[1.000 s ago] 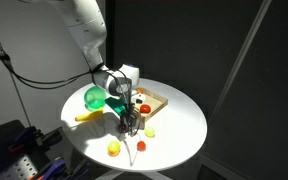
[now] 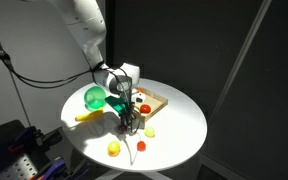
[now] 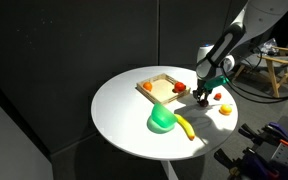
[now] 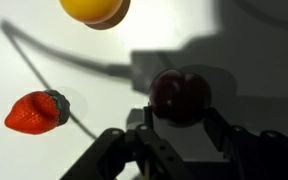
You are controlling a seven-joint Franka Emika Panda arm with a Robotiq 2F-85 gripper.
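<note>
A dark red, round fruit, like a plum [image 4: 180, 92], sits between the fingertips of my gripper in the wrist view. The gripper is shut on it, one finger on each side of its near part. The exterior views show the gripper [image 2: 123, 127] low over the white round table, where the fruit is small and dark; whether it touches the table is hard to tell. A shadow lies around it on the white surface.
Close by are a strawberry [image 4: 34, 113] and an orange [image 2: 114, 148]. A yellow fruit [image 2: 149, 132] lies to the right. Behind stands a shallow box [image 3: 169, 87] with fruit inside. A green bowl [image 3: 162, 117] and a banana [image 3: 185, 127] lie on the other side. Much table is bare.
</note>
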